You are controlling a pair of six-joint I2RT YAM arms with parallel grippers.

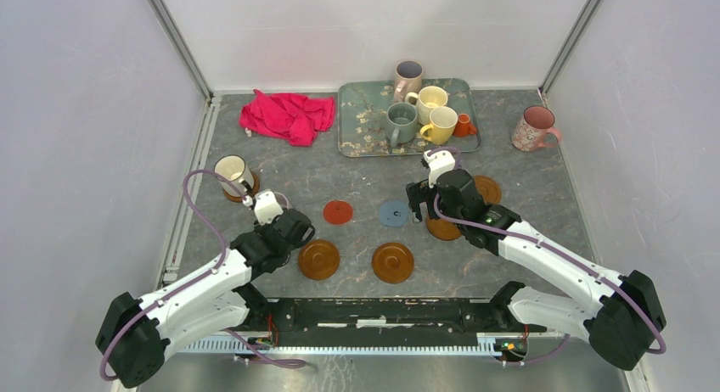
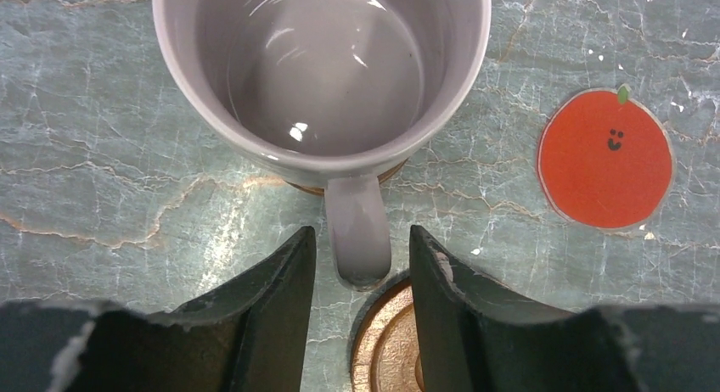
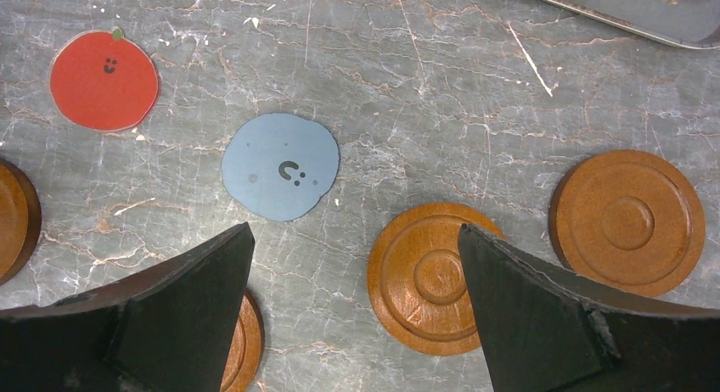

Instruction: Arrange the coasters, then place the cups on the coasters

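A greyish-mauve cup [image 2: 331, 78] stands upright in the left wrist view, its handle [image 2: 358, 226] pointing back at me. A brown edge of a coaster [image 2: 390, 173] peeks out from under it. My left gripper is part open around the handle, with a gap on each side. From the top view, the left arm covers most of this cup, leaving only a bit of rim. Over the coasters on the right, my right gripper stays open and empty, with a brown coaster [image 3: 433, 282] in view below.
A red coaster [image 1: 338, 212] and a blue coaster [image 1: 394, 213] lie mid-table. More brown coasters [image 1: 319, 260] are near the front. At the back is a tray [image 1: 357, 129] with several cups, beside a pink cloth [image 1: 289, 116]. A white cup [image 1: 234, 174] stands at left, a pink cup [image 1: 535, 127] at right.
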